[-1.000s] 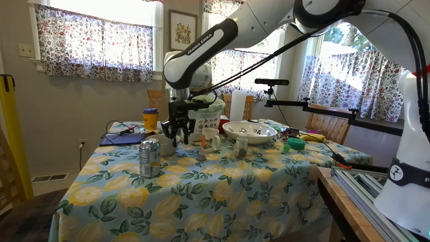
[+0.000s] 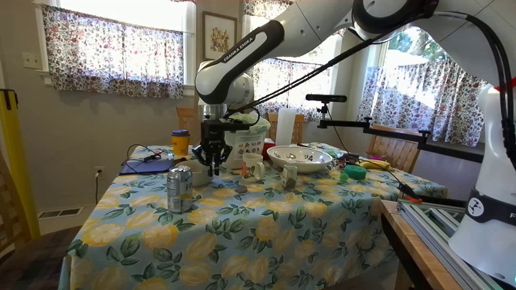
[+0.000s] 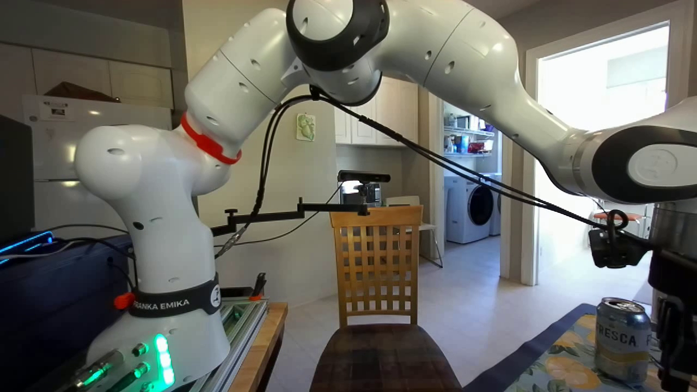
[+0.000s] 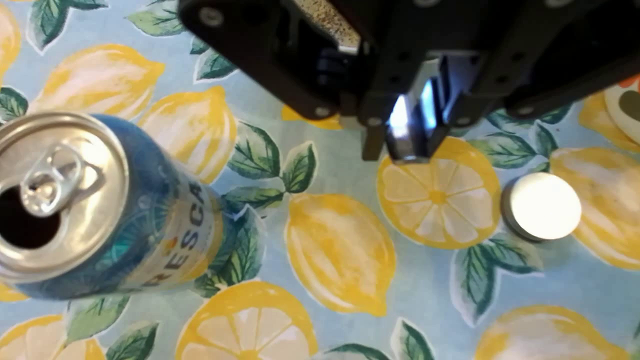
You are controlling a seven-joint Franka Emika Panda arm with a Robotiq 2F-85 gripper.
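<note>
My gripper points down over the table with its fingers drawn close together. A small bright, shiny patch [image 4: 414, 114] shows between them; I cannot tell what it is. In exterior view 1 the gripper [image 2: 213, 174] is in front of part of the white bowl [image 2: 199, 179]; whether it touches it cannot be made out. A Fresca can [image 4: 180, 240] stands upright and opened beside the gripper, apart from it. On the other side, a small white-topped round lid [image 4: 544, 206] lies on the cloth.
A patterned mug [image 2: 251, 169], a small jar [image 2: 289, 176] and a wide flowered bowl [image 2: 302, 159] stand to the right. Behind are a yellow cup [image 2: 180, 143] and a white bin [image 2: 242, 145]. The cloth in front is clear.
My gripper's fingers have come together from a wider opening. The arm has shifted very slightly; the can, mug and bowls stay where they were.
</note>
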